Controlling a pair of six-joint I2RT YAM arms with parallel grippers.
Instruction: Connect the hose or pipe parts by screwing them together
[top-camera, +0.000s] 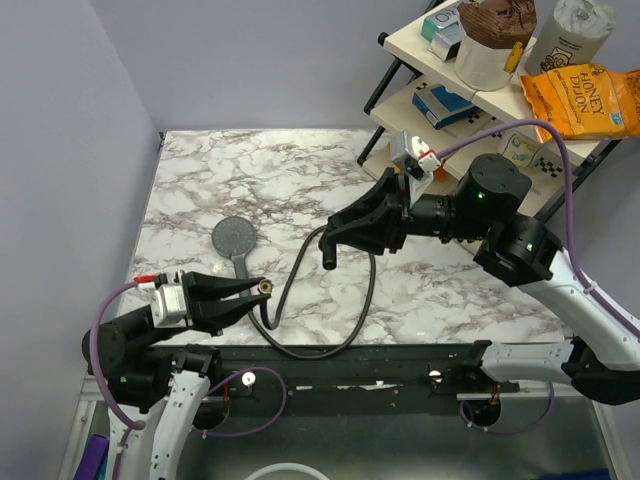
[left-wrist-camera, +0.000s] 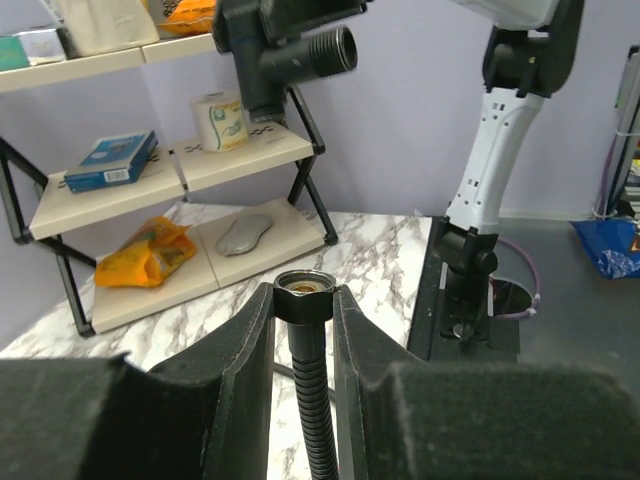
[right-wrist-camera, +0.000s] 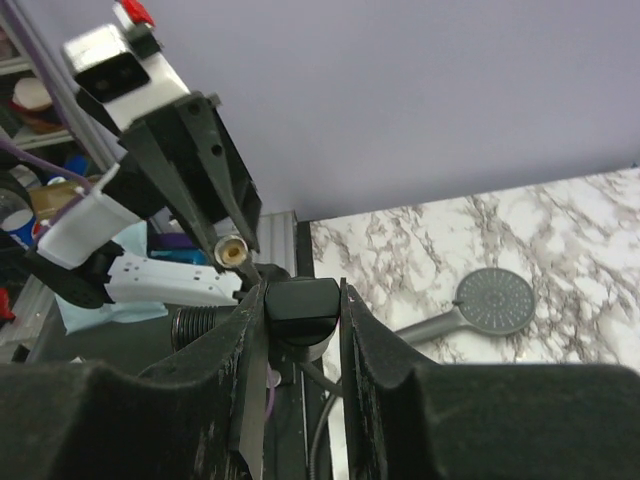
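My left gripper (top-camera: 262, 288) is shut on the hose's end fitting (left-wrist-camera: 304, 296), held upright with its brass-lined opening up and the ribbed hose hanging below. In the top view my right gripper (top-camera: 330, 232) is up and to the right of it, shut on a short black threaded connector (right-wrist-camera: 300, 312), which points downward in that view. The two held parts are apart. The shower head (top-camera: 234, 238) lies on the marble counter with the dark hose (top-camera: 368, 300) looped across it, to the right of and below the head.
A tiered shelf (top-camera: 410, 45) with boxes, bags and rolls fills the back right, behind the right arm. The counter's back left (top-camera: 210, 165) is clear. A dark front edge (top-camera: 330, 365) runs below the hose loop.
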